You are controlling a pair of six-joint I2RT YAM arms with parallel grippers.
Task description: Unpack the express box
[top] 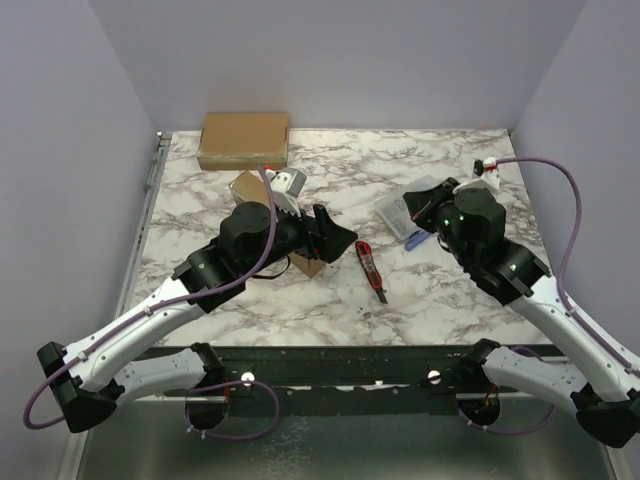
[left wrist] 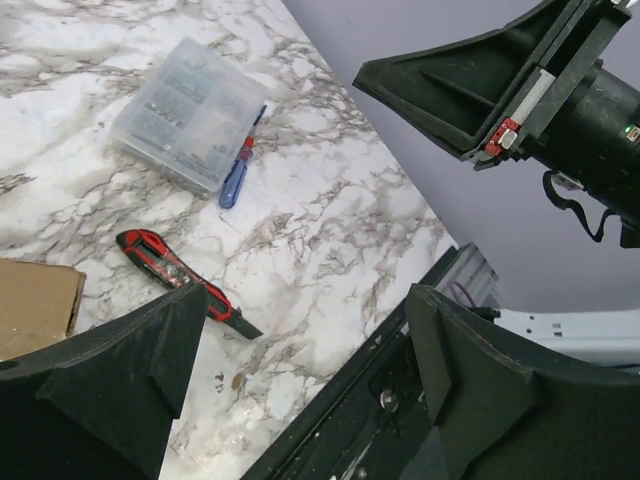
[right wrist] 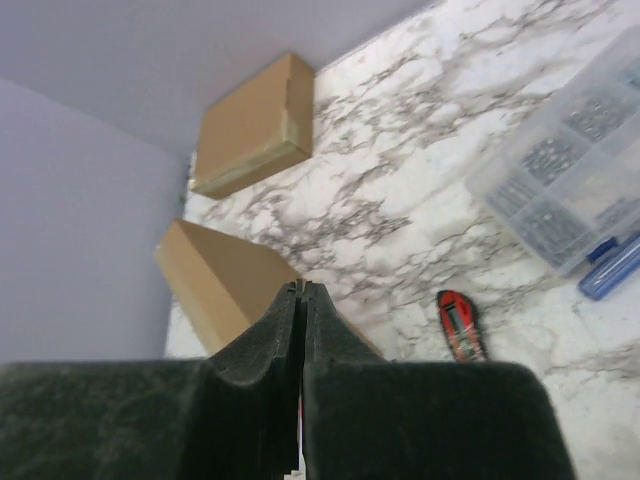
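A long cardboard box (right wrist: 230, 280) stands at centre-left of the marble table, largely hidden under my left arm in the top view. A red-and-black utility knife (top: 368, 268) lies right of it, blade toward the front edge. My left gripper (top: 330, 236) is open above the knife and box, nothing between its fingers. My right gripper (top: 428, 208) is raised over the clear plastic parts case, shut, with nothing showing between its fingers.
The parts case (left wrist: 190, 115) and a blue screwdriver (left wrist: 232, 180) lie at the right. Another cardboard box (top: 243, 140) sits at the back left. The front right of the table is clear.
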